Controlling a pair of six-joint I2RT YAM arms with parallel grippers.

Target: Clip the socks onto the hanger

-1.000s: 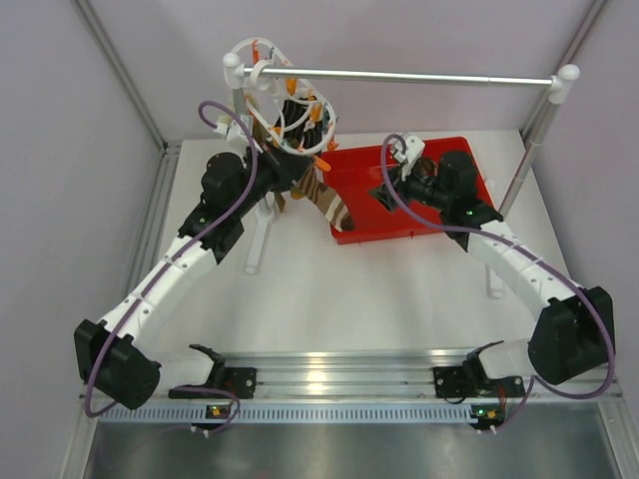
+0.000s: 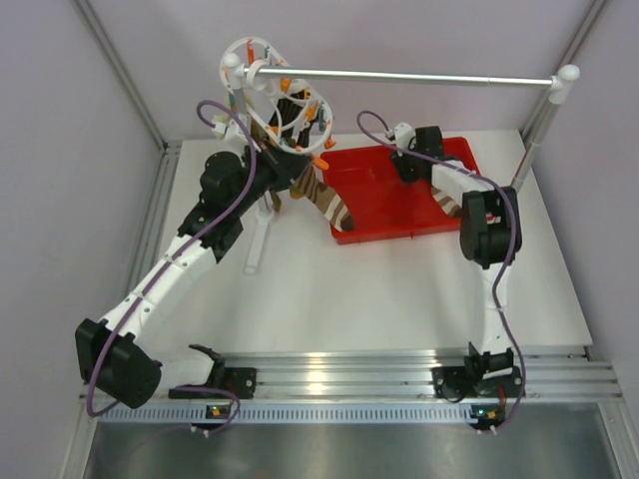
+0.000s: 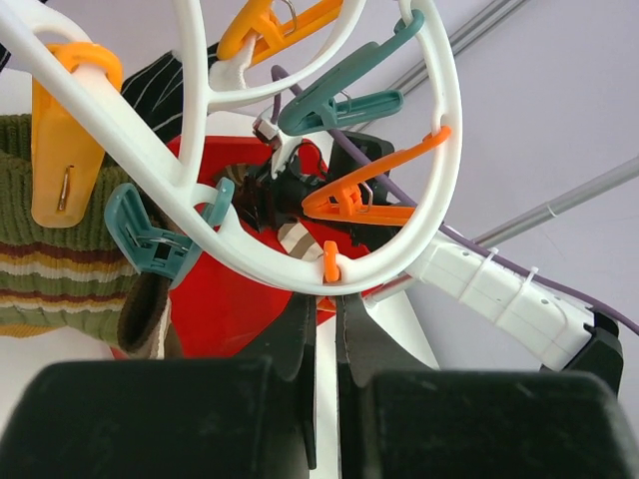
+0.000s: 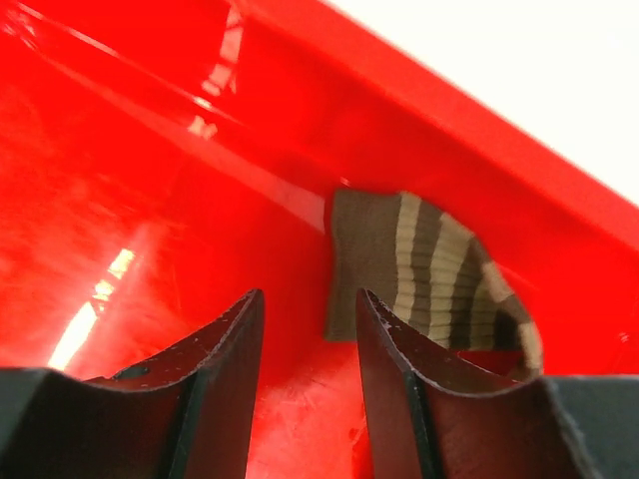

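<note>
The round white hanger [image 2: 250, 85] with orange and teal clips hangs at the upper left from a rail. My left gripper is shut on an orange clip [image 3: 330, 261] at the hanger's rim. Beside it hang a green striped sock [image 3: 70, 249] and, partly hidden, a black sock with thin white stripes [image 3: 165, 95]. A brown-and-cream striped sock [image 2: 324, 197] also hangs below the hanger. Another striped sock [image 4: 429, 269] lies on the floor of the red bin [image 2: 374, 238]. Over it, my right gripper is open, nothing between its fingers; the right fingertip overlaps the sock's near edge in view.
The bin's wall [image 4: 469, 110] runs close behind the loose sock. Overhead, the rail [image 2: 399, 76] spans the table, with an upright post [image 2: 534, 135] near the right arm. The table's front middle [image 2: 329, 299] is clear.
My right arm has swung inward, its elbow moving left and its gripper going farther back over the red bin. The left arm and the hanger stay where they were.
</note>
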